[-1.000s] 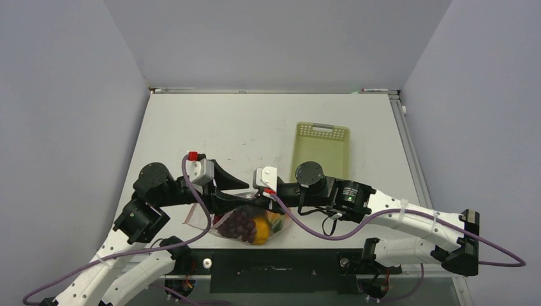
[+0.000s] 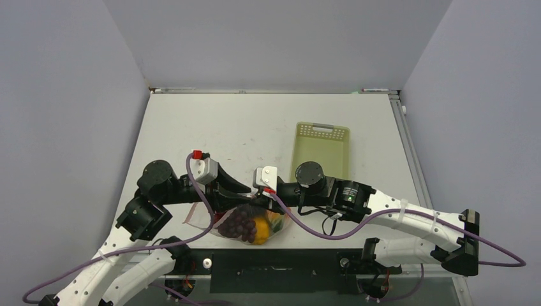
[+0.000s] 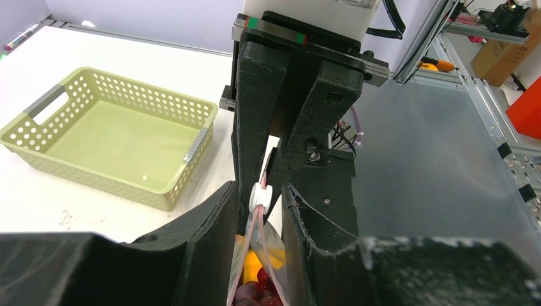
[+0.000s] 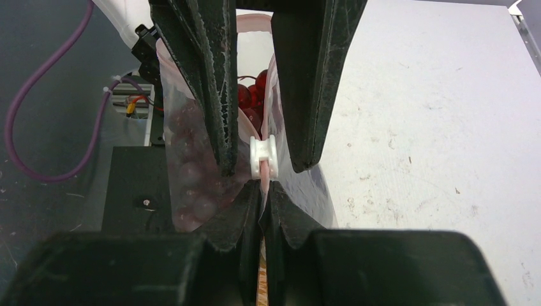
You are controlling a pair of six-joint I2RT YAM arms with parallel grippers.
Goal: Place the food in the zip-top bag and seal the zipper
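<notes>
The clear zip top bag (image 2: 218, 230) sits near the table's front edge, its pink-edged mouth gaping on the left. Inside it are dark grapes (image 2: 237, 224), a yellow-orange food piece (image 2: 261, 231) and red fruit (image 4: 254, 95). A white zipper slider (image 4: 263, 157) rides on the bag's top edge. My left gripper is part open, with one finger on each side of the slider and gaps still showing. Just beyond the slider, my right gripper is shut on the bag's closed top edge. From above, both arms hide much of the bag's top.
An empty green basket (image 2: 322, 150) stands on the table behind the right arm. The back and left of the white table (image 2: 210, 127) are otherwise clear. A purple cable (image 2: 376, 220) loops along each arm.
My left gripper has shifted slightly right, toward the right gripper, and its fingers look a little closer together. The right arm and the bag's contents have hardly moved.
</notes>
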